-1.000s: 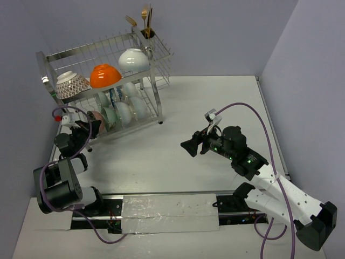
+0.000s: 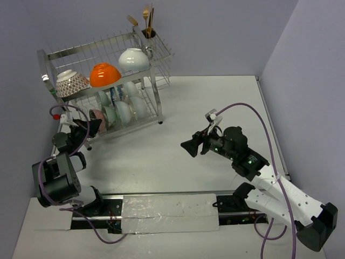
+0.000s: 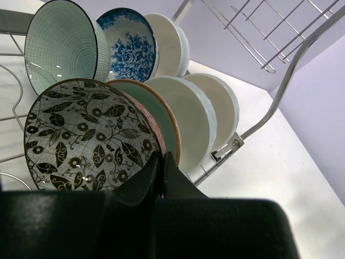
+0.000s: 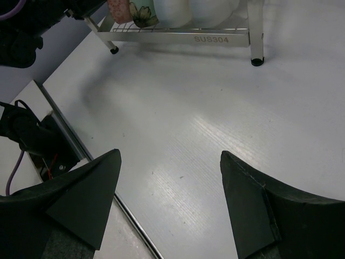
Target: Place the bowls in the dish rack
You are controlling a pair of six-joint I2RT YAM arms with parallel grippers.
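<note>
In the left wrist view, a bowl with a dark leaf pattern stands on its side at the near end of the rack's lower tier. My left gripper is shut on its rim. Behind it in a row are a green bowl with a brown rim and two pale bowls. A light green bowl and a blue floral bowl stand in the back row. Over the bare table, my right gripper is open and empty, well away from the dish rack.
On the upper tier sit a patterned bowl, an orange bowl and a white bowl, all upside down. A cutlery holder hangs at the rack's right end. The table between the arms is clear.
The left arm has shifted very slightly to the left at the rack's lower tier. The right arm and the upper bowls stay in place.
</note>
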